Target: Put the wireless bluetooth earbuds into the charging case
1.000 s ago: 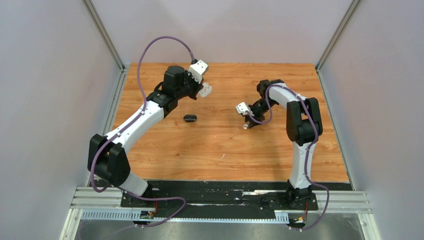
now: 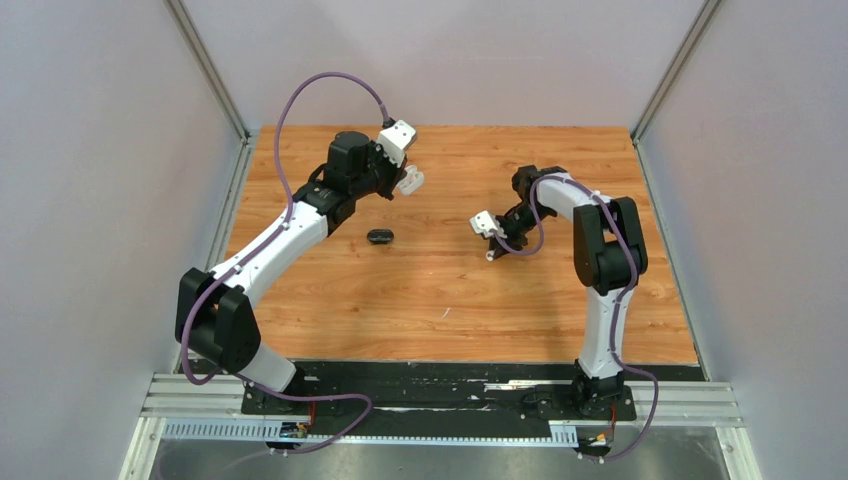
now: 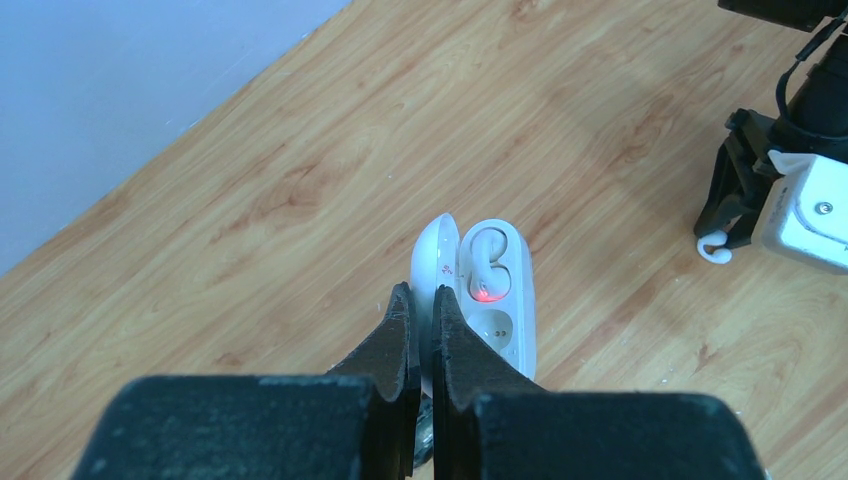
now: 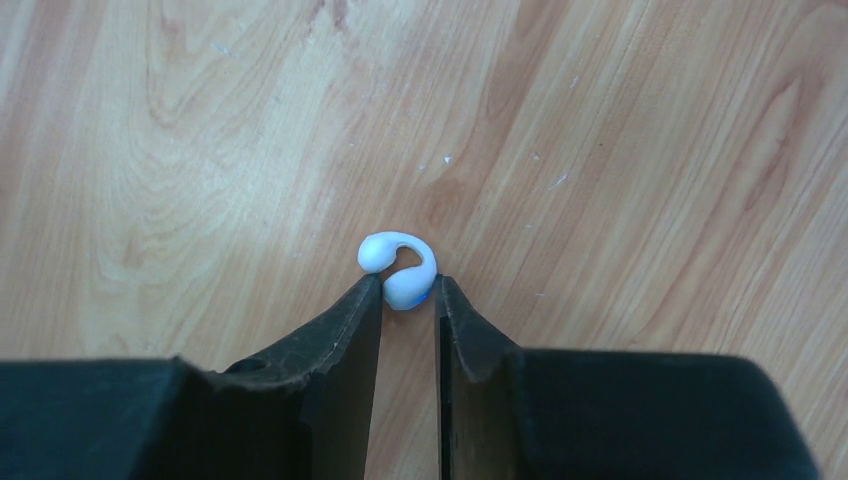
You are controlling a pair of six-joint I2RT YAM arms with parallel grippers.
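Note:
My left gripper is shut on the thin white lid edge of the charging case [image 3: 525, 345], whose lid stands open. Inside the case, one earbud [image 3: 487, 265] sits in a slot with a small red light by it; the other round slot shows bare. From above, the case [image 2: 411, 180] appears beside the left gripper at the back middle. A loose white earbud [image 4: 402, 290] lies between the fingertips of my right gripper, low at the wooden table. Its fingers stand part open around the bud; a firm grip does not show.
A small black oval object [image 2: 380, 237] lies on the table in front of the left gripper. The wooden table [image 2: 440, 320] is mostly clear, apart from a tiny white scrap near its front.
My right gripper has shifted slightly toward the front of the table, and the earbud at its tips shows a little less. The left arm and the case have not moved.

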